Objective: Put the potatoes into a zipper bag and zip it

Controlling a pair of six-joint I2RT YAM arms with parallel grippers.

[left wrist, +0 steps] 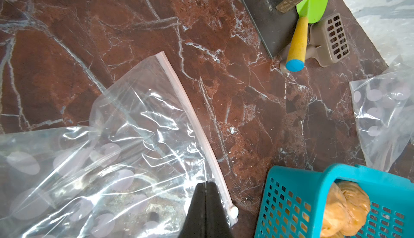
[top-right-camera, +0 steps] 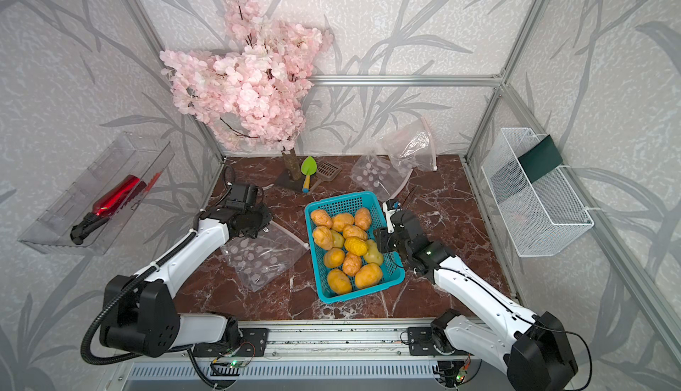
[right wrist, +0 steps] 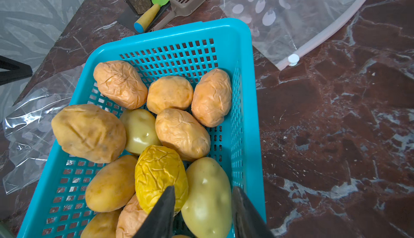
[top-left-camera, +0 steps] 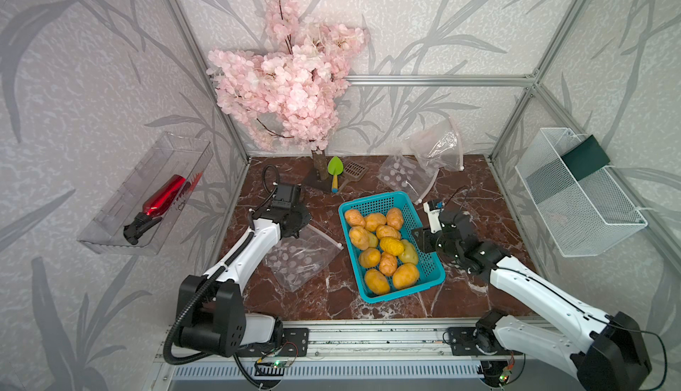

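A teal basket [top-left-camera: 428, 277] full of potatoes [right wrist: 182, 134], orange, yellow and green, stands at the middle right of the table. A clear zipper bag [top-left-camera: 301, 263] lies flat left of it, its zip strip [left wrist: 194, 130] toward the basket. My left gripper is over this bag near the zip, shut, with nothing visible between its fingers. My right gripper is at the basket's right side over the potatoes, open and empty, with a green potato [right wrist: 206, 194] below between its fingers.
More bags [top-left-camera: 404, 178] lie at the back right. A trowel [top-left-camera: 335, 167], a scoop [top-left-camera: 353, 172] and the pink blossom branch's stand [top-left-camera: 318, 160] are at the back. Table right of the basket is bare.
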